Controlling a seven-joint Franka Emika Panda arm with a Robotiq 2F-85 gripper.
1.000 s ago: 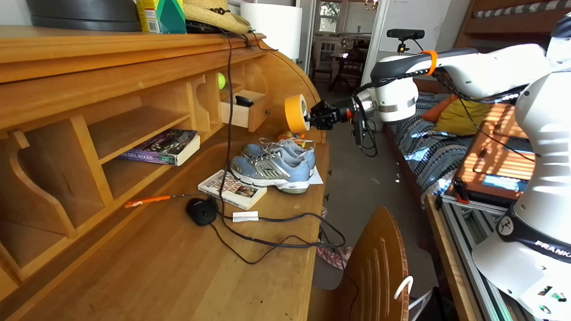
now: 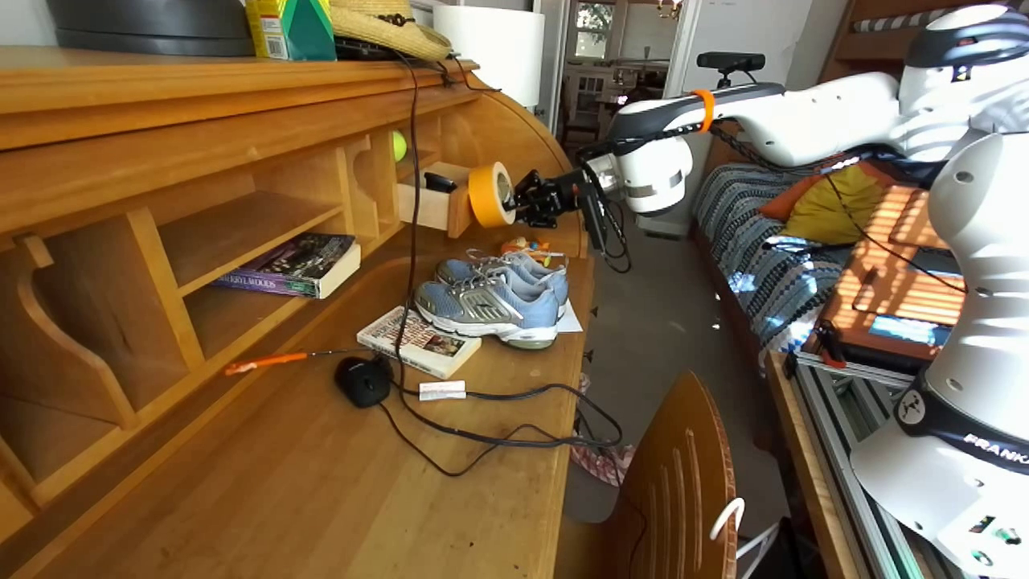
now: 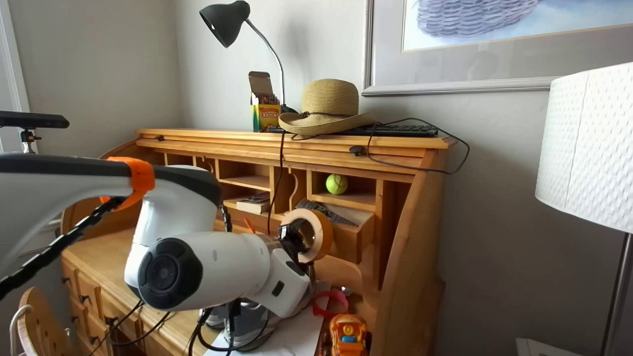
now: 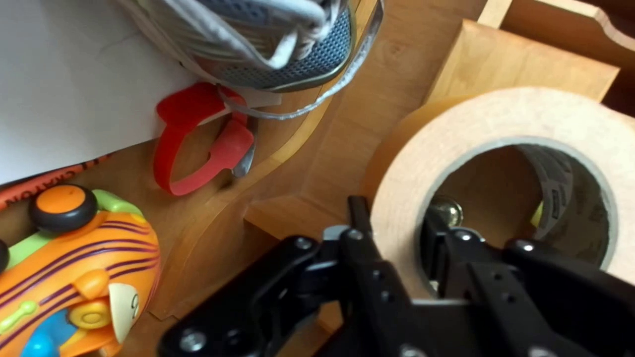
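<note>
A wide roll of orange-yellow tape (image 2: 485, 196) is held in the air in front of the desk's cubbies. My gripper is shut on the roll's wall, one finger inside the ring and the other outside. Just behind the roll, a small wooden drawer (image 3: 348, 240) stands pulled out of the desk, with a dark remote (image 3: 323, 211) in it. In the wrist view the roll (image 4: 393, 196) covers much of the drawer, so the gap between them is hard to judge.
Below are the grey-blue sneakers (image 2: 497, 301), a red band (image 4: 199, 110) and an orange toy (image 4: 89, 267). A tennis ball (image 3: 336, 184) sits in the cubby above the drawer. A black cable (image 2: 415, 193) hangs down the desk front.
My arm has carried the tape roll from over the desk's right edge leftward to the open drawer. The drawer and the things on the desk look unmoved.
</note>
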